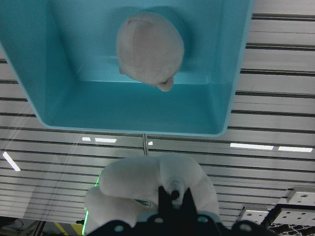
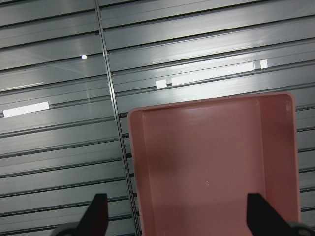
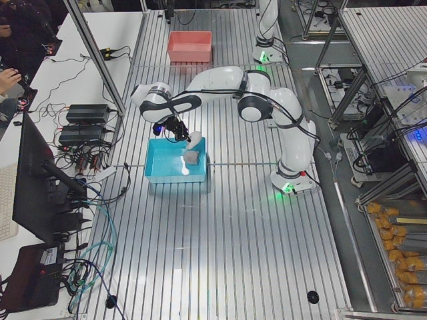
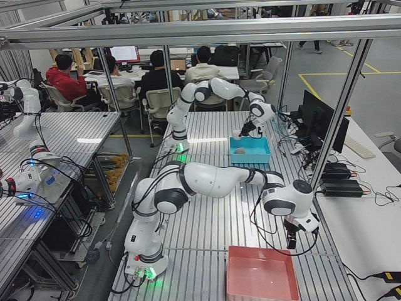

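A grey-white plush toy [image 1: 150, 46] lies inside the blue bin [image 1: 59, 108]. My left gripper is shut on a second white plush toy [image 1: 128, 177], which hangs just outside the bin's wall in the left wrist view and over its far edge in the left camera view. My right gripper is open, with nothing between its fingers, above the pink bin [image 2: 206, 162], which is empty.
Bare slatted metal table [image 3: 227, 240] surrounds both bins. Monitors, power boxes [image 3: 83, 123] and cables line the side desk. Frame posts stand along the table's edge.
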